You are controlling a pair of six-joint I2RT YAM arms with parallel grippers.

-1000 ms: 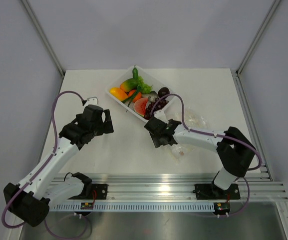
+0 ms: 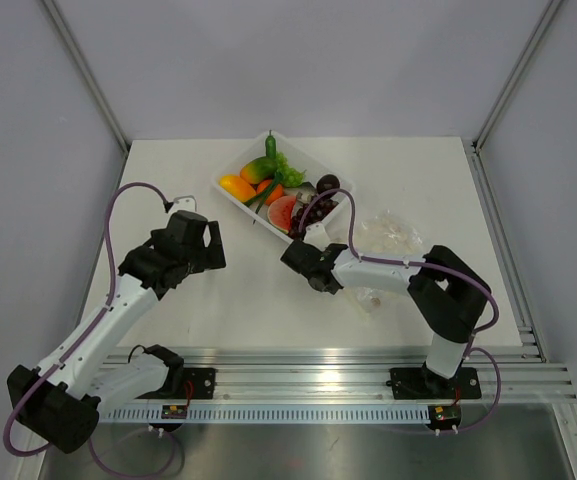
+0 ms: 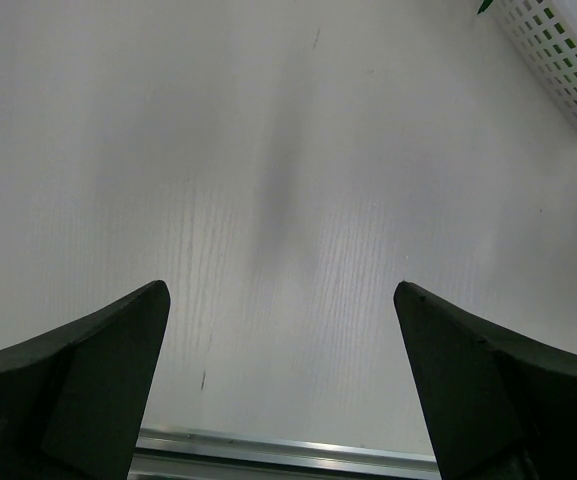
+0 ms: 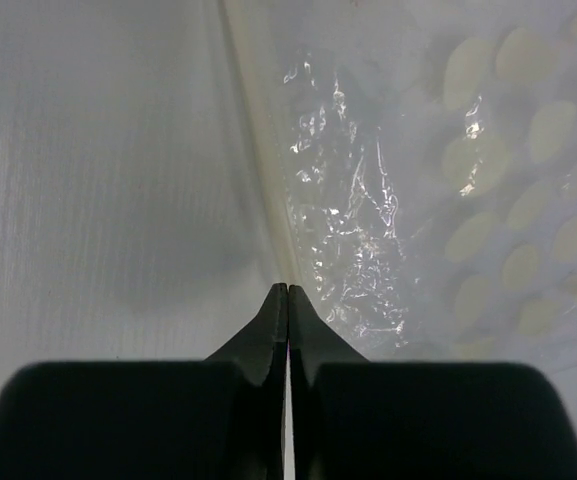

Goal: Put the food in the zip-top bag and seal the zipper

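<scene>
A white basket (image 2: 231,160) of toy food sits at the back centre, holding peppers, lettuce, an orange, melon and dark fruit. The clear zip bag (image 2: 388,232) lies flat at the right, partly under the right arm. In the right wrist view its pale zipper strip (image 4: 263,150) runs up from my right gripper, which is shut with fingertips at the strip's lower part; whether anything is between them cannot be seen. My left gripper stands open over bare table, left of the basket, with nothing between its fingers.
The white table (image 2: 253,315) is clear at front centre and along the left. Metal rails (image 2: 278,353) border the front edge. The back right corner is free.
The right arm has swung slightly, its gripper shifting a little from where it was a second ago, near the bag's left side. The left arm is essentially still.
</scene>
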